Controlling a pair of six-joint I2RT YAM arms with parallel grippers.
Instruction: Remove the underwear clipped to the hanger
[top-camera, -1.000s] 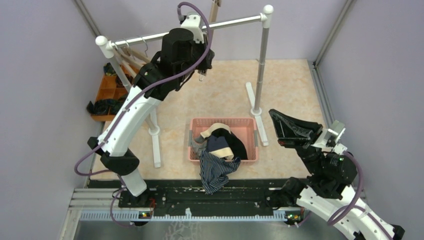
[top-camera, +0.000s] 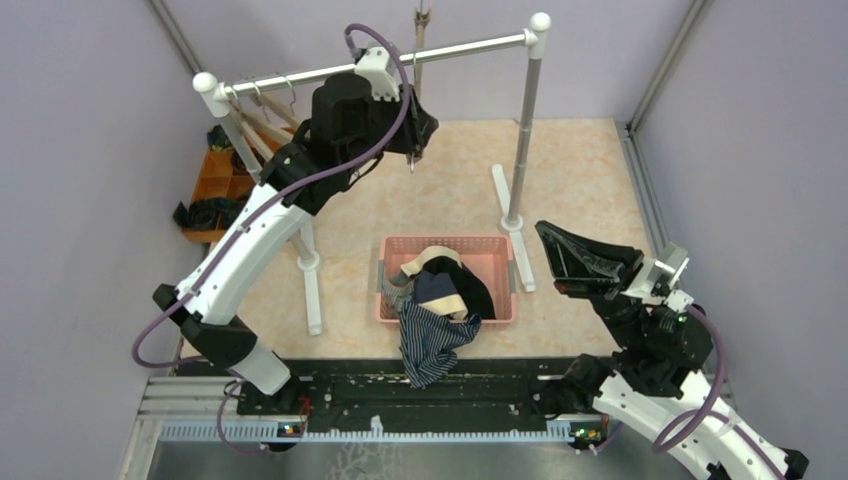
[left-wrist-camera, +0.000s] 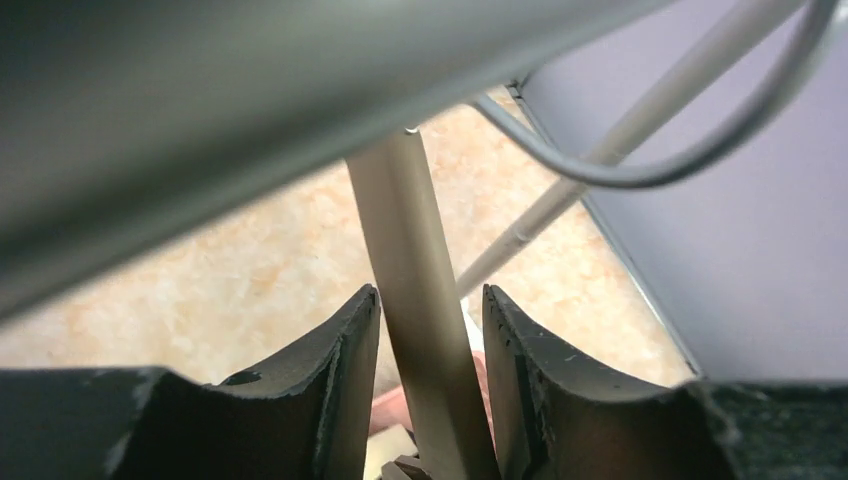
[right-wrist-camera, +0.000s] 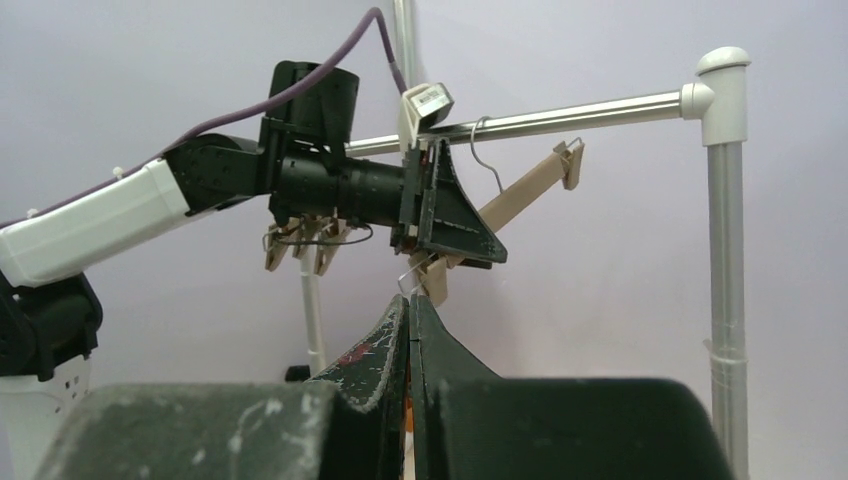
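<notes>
A wooden hanger (right-wrist-camera: 530, 190) hangs tilted from the rail by its wire hook. Its raised end clip (right-wrist-camera: 572, 166) and lower end clip (right-wrist-camera: 432, 280) show no cloth in the right wrist view. My left gripper straddles the hanger bar (left-wrist-camera: 415, 240); its fingers are apart, with slim gaps visible on both sides of the wood. The bar's lower end is partly hidden. My right gripper is shut, nothing showing between its fingertips, and stays low at the right in the top view. Clothes (top-camera: 437, 285) lie in the pink basket (top-camera: 498, 252).
The rail (top-camera: 470, 46) crosses just above my left gripper, with an upright post (top-camera: 527, 130) to the right. More hangers (top-camera: 262, 125) crowd the rail's left end, near an orange organizer (top-camera: 213, 178). A striped cloth (top-camera: 430, 345) drapes over the basket's front. Floor at right is clear.
My left gripper and the hanger have swung a little toward the front. The right arm and the basket have not moved.
</notes>
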